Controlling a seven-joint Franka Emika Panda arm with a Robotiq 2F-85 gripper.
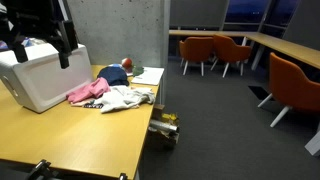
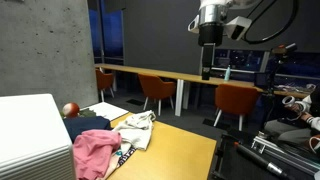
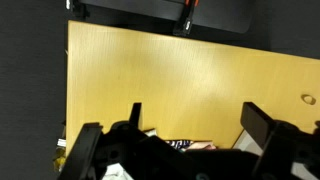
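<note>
My gripper is open over the wooden table, its two dark fingers wide apart and nothing between them. In the first exterior view the gripper hangs high at the left, in front of a white box. A pink cloth, a white cloth and a dark blue cloth lie bunched on the table, clear of the fingers. The second exterior view has the pink cloth beside the white one, with a black-and-white patterned piece between them.
A red round object rests behind the cloths, near a sheet of paper. The white box blocks one side of the table. Bare wood fills the near part. Orange chairs stand away on the floor.
</note>
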